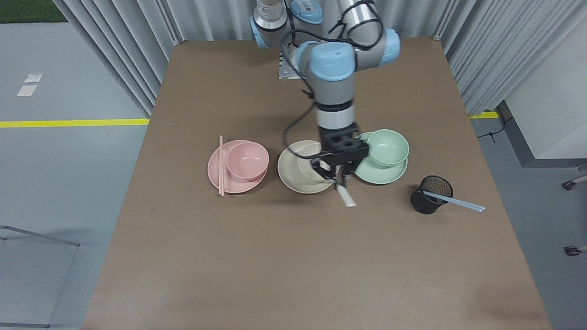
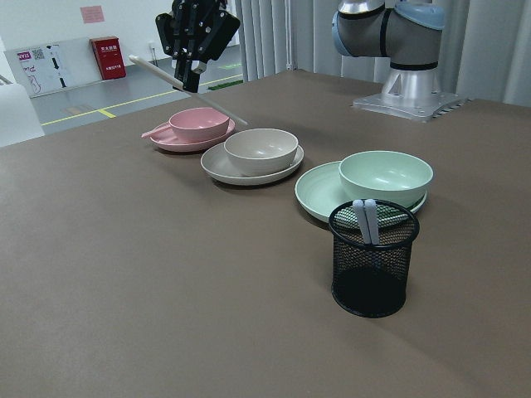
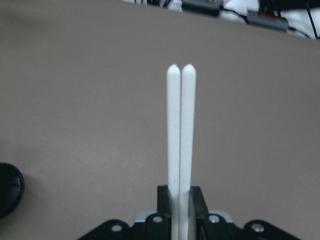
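My gripper [image 2: 194,68] is shut on a pair of white chopsticks [image 3: 174,125], held raised above the table near the middle place setting, a cream bowl [image 2: 260,144] on a cream plate [image 2: 219,169]. A black mesh cup [image 1: 426,202] stands at the right, with light blue chopsticks [image 1: 462,203] in it. Pink chopsticks [image 1: 220,165] lie on the left edge of the pink plate [image 1: 236,184], beside the pink bowl [image 1: 247,159].
A green bowl [image 1: 388,145] sits on a green plate [image 1: 379,175] at the right. The front half of the table [image 1: 308,264] is clear, as is the space along both sides.
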